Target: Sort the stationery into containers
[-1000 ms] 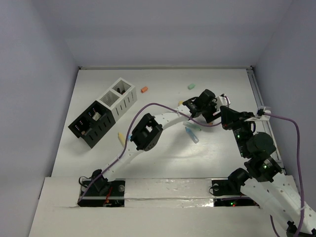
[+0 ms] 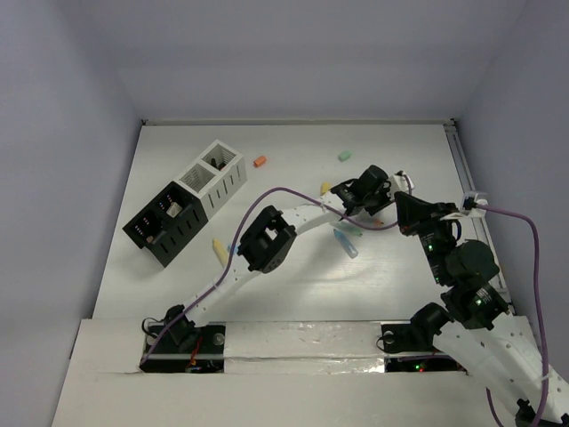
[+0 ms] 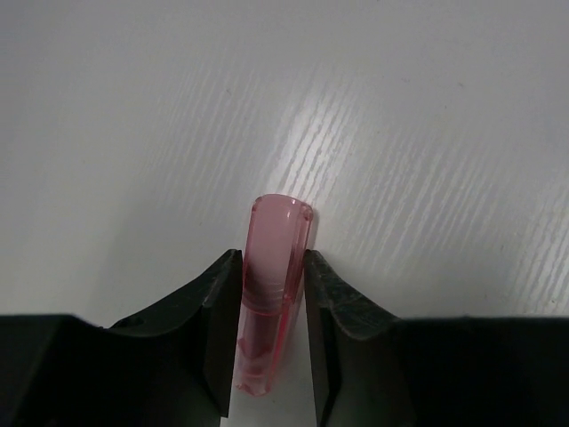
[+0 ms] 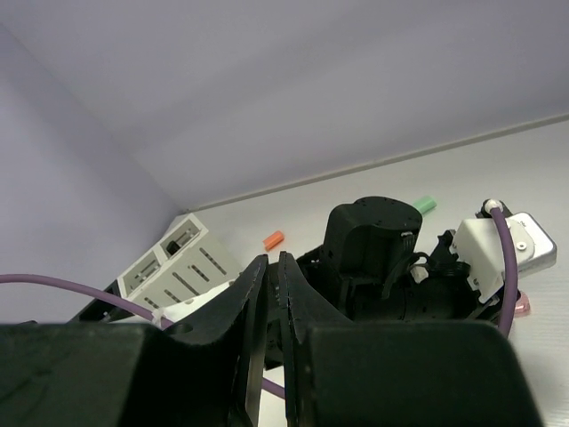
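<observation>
A pink marker (image 3: 271, 245) lies on the white table in the left wrist view, its lower part between the two fingers of my left gripper. The fingertips sit close along both sides; whether they press on it cannot be made out. From above, the left arm's wrist hides most of this spot, with a bit of pink marker (image 2: 378, 221) showing. My right gripper is open by only a narrow gap and holds nothing, raised to the right of the left arm. Black containers (image 2: 165, 222) and white containers (image 2: 213, 178) stand at the left.
An orange piece (image 2: 260, 161) and a green piece (image 2: 345, 156) lie toward the back. A blue marker (image 2: 346, 244) is below the left arm; a yellow one (image 2: 220, 252) lies near the black containers. The front middle of the table is clear.
The left wrist has shifted slightly, and more of the pink marker shows beside it from above. My right gripper has moved a little to the left.
</observation>
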